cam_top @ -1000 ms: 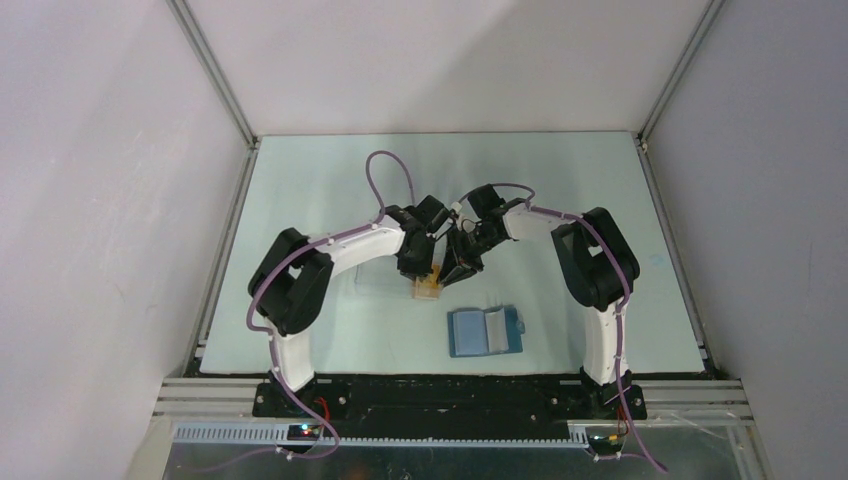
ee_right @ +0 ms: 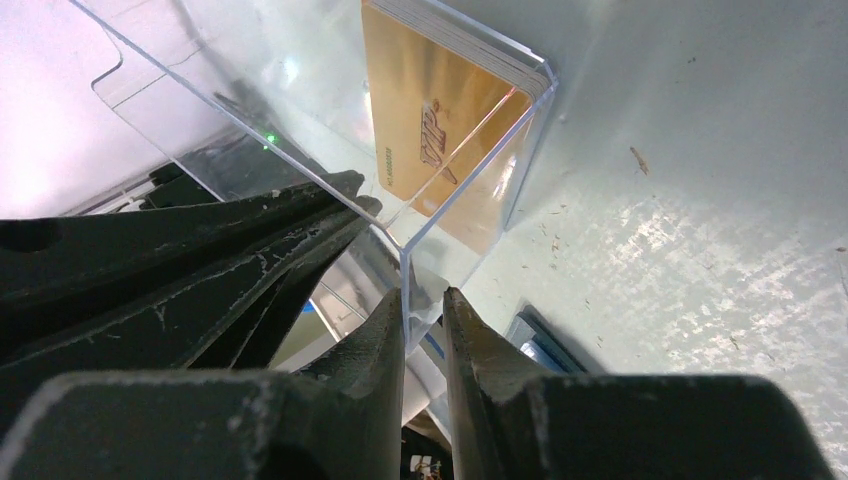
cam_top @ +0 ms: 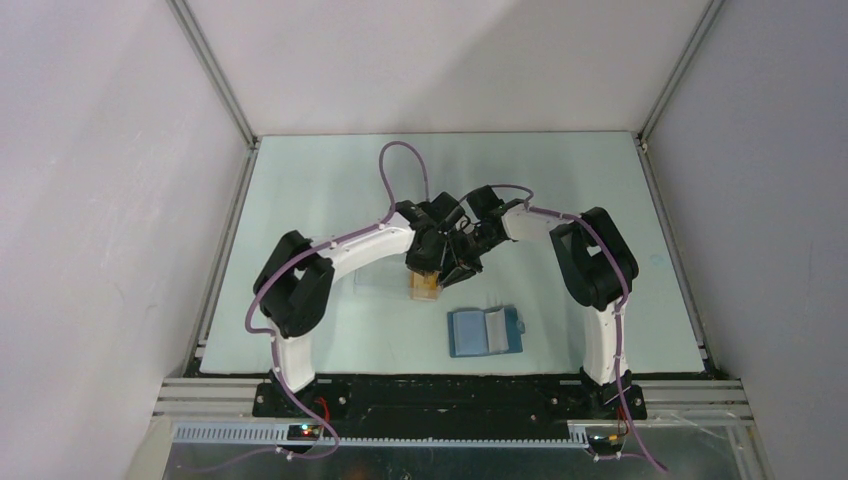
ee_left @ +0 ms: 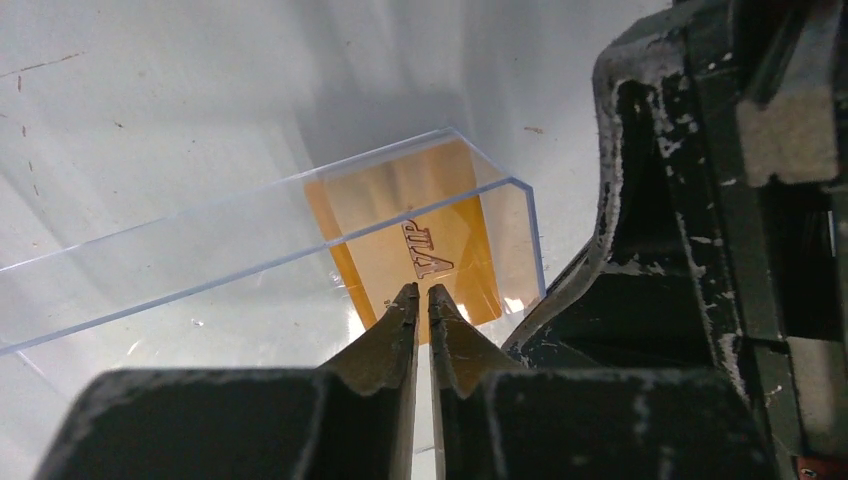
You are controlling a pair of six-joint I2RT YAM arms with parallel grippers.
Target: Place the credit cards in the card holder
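A clear box (ee_left: pixel 200 235) holding a stack of gold cards (ee_right: pixel 430 120) marked VIP sits at the table's centre, its right end partly under the grippers in the top view. My right gripper is shut on a wall at the box's corner. My left gripper is above the box, its fingertips close together over the gold cards; whether anything is between them cannot be seen. The blue card holder (cam_top: pixel 470 330) lies open near the front edge, to the right of centre.
The white table (cam_top: pixel 300 180) is clear at the back and sides. Both arms crowd the middle, with the right gripper's body close beside the left one.
My left gripper and wrist have shifted slightly right and toward the back in the top view. The right arm and the card holder look unchanged.
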